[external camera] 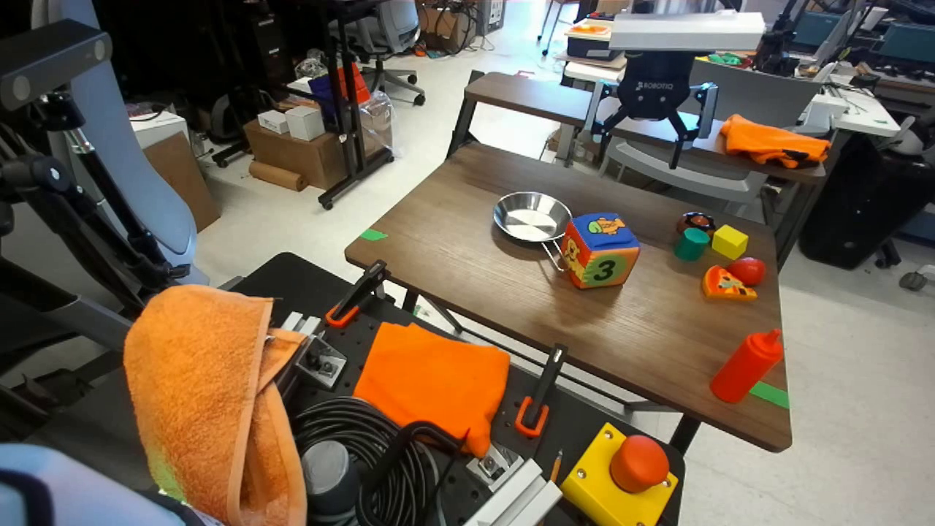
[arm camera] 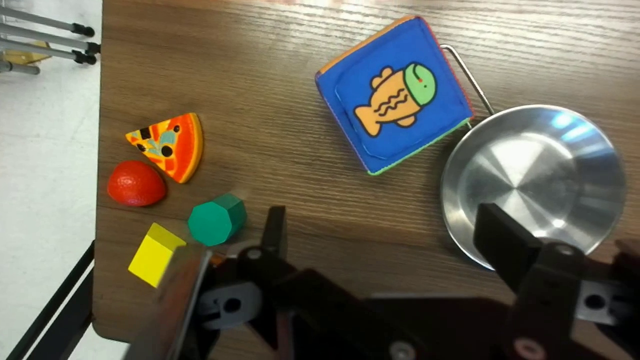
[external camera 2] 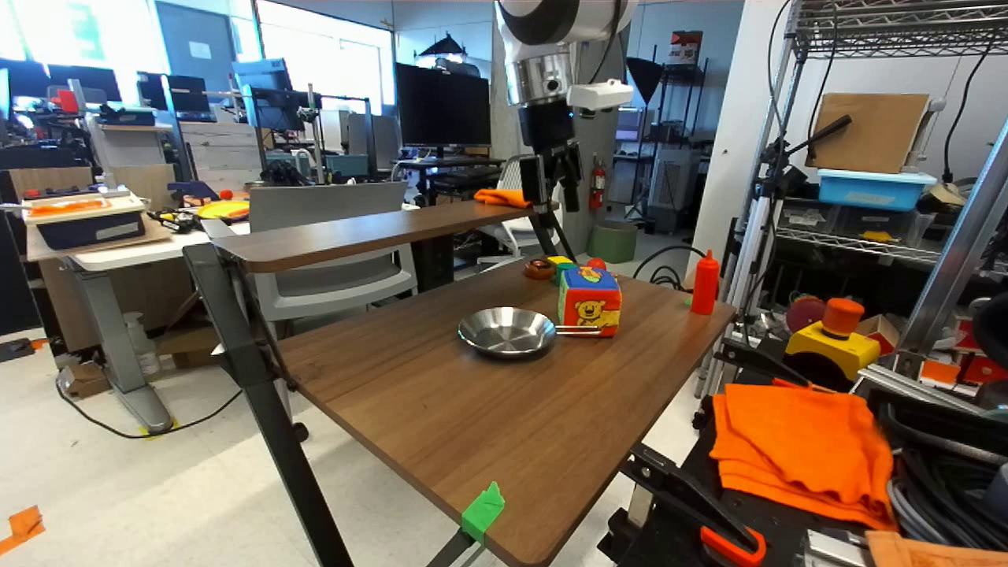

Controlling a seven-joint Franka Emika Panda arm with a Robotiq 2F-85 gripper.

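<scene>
My gripper (external camera: pixel 642 149) hangs above the far side of the table, its fingers spread wide and nothing between them. In the wrist view its two fingers (arm camera: pixel 275 231) stand well apart, with bare wood showing in the gap. A soft picture cube (arm camera: pixel 393 96) with a blue fish face sits on the table, touching or overlapping the handle of a steel pan (arm camera: pixel 528 174). To the other side are a pizza slice (arm camera: pixel 171 146), a red ball-like toy (arm camera: pixel 136 183), a green hexagonal block (arm camera: pixel 217 219) and a yellow block (arm camera: pixel 155 255). A small brown, round thing (external camera 2: pixel 539 269) is partly hidden.
A red squeeze bottle (external camera: pixel 746 367) stands near the table's right front corner. A raised shelf (external camera: pixel 535 95) runs along the back, with an orange cloth (external camera: pixel 776 141) at its end. The table's left part (external camera 2: pixel 425 416) is clear.
</scene>
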